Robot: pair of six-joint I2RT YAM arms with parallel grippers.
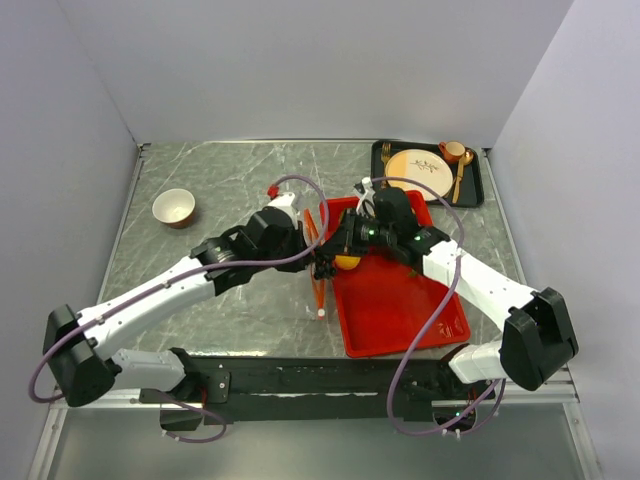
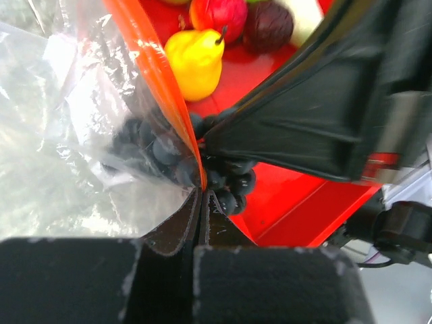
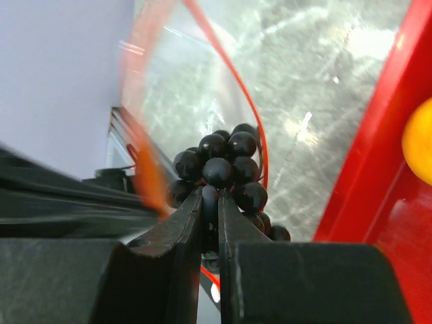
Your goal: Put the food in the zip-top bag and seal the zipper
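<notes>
The clear zip bag [image 2: 40, 135] has an orange zipper edge [image 2: 158, 71], and my left gripper is shut on that edge. A bunch of black grapes [image 3: 217, 173] is held in my right gripper, which is shut on it. In the right wrist view the bunch sits between the two orange edges of the parted bag mouth. Through the film in the left wrist view, part of the bunch shows on the bag's side of the edge, while other grapes [image 2: 239, 181] hang outside it. From above, the two grippers meet and hide most of the bunch.
A red tray [image 1: 400, 315] lies right of the bag, holding a yellow pear [image 2: 194, 64], a red fruit [image 2: 219, 17] and other food. A white bowl [image 1: 174, 207] stands at left. Behind is a black tray [image 1: 474, 192] with a plate [image 1: 419, 170]. The left tabletop is clear except for the white bowl.
</notes>
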